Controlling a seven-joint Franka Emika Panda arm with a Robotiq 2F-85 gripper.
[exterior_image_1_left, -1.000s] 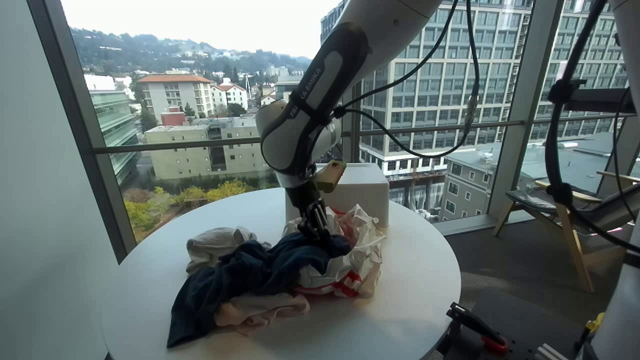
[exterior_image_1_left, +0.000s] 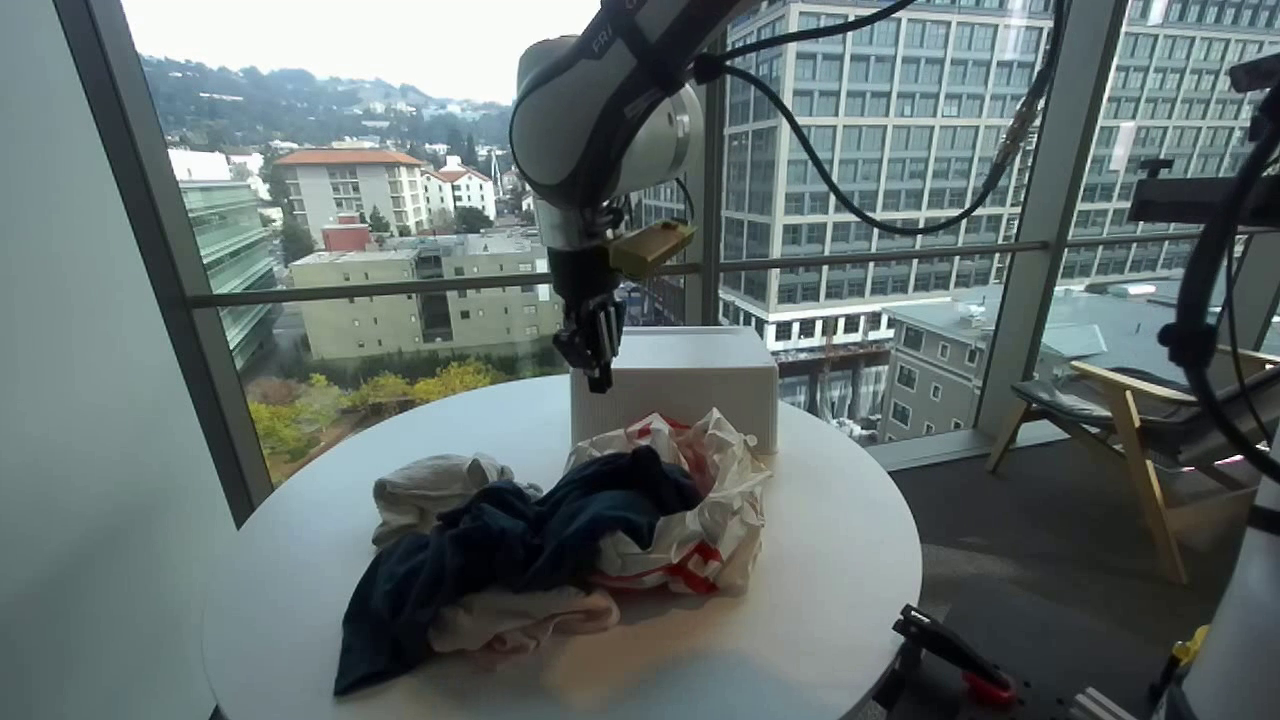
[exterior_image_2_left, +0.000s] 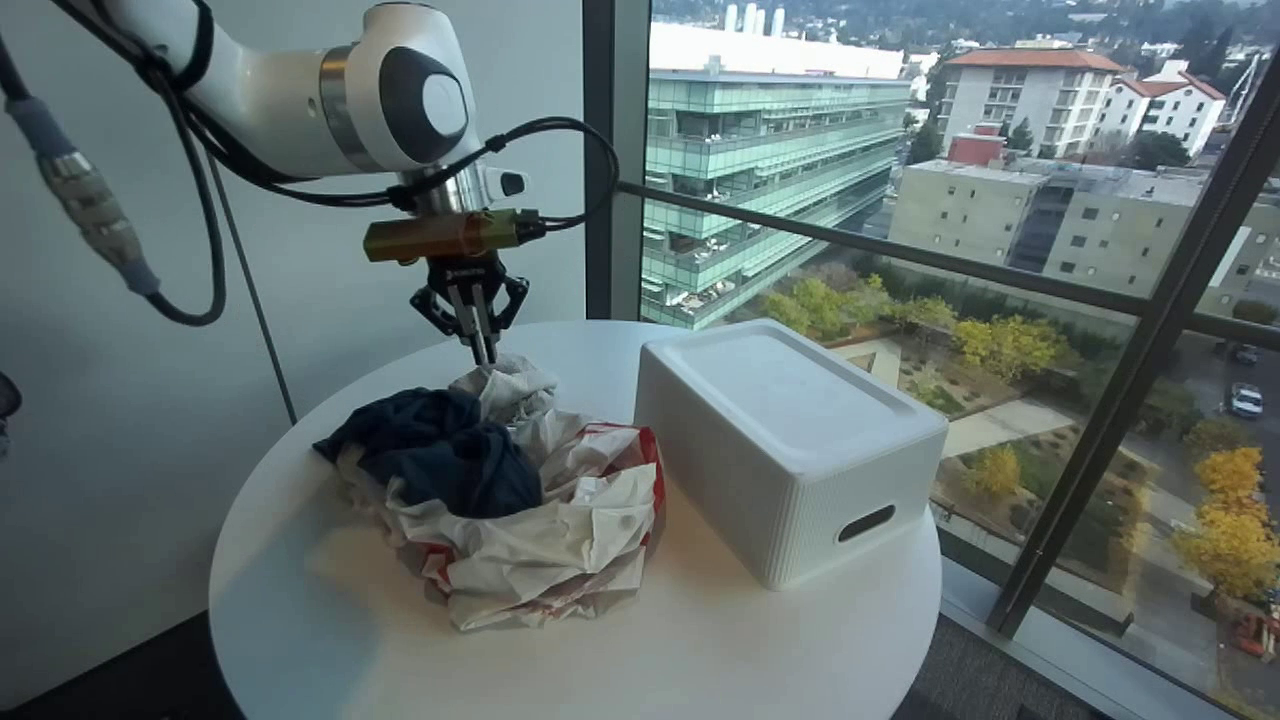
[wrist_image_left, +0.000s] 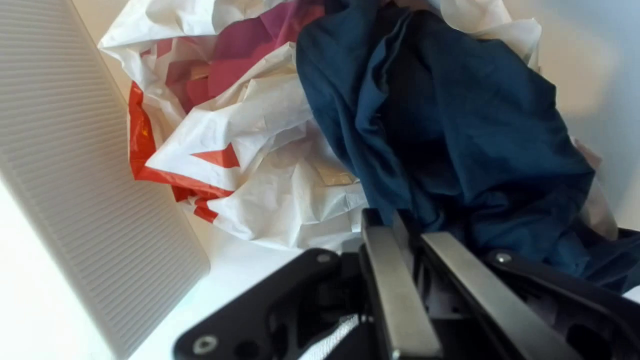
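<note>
My gripper (exterior_image_1_left: 600, 382) hangs in the air above the round table, near the front of the white box. Its fingers are drawn close together, pointing down; I make out nothing held between them in the wrist view (wrist_image_left: 388, 217). Below lies a dark blue cloth (exterior_image_1_left: 516, 534), crumpled, one end resting in the mouth of a white and red plastic bag (exterior_image_1_left: 734, 516). A light grey cloth (exterior_image_1_left: 426, 498) is bunched beside it, and a beige-pink cloth (exterior_image_1_left: 528, 618) shows from under its near edge. Something dark red (wrist_image_left: 243, 54) shows inside the bag.
A white ribbed box (exterior_image_2_left: 792, 420) with a lid stands on the round white table (exterior_image_2_left: 720, 642), close to the bag. Bare tabletop surrounds the cloths and bag on the other sides. Large windows lie beyond the table.
A second ago my gripper was down at the blue cloth by the bag's mouth. It has risen well clear and slightly left, while the cloths and bag look unmoved.
</note>
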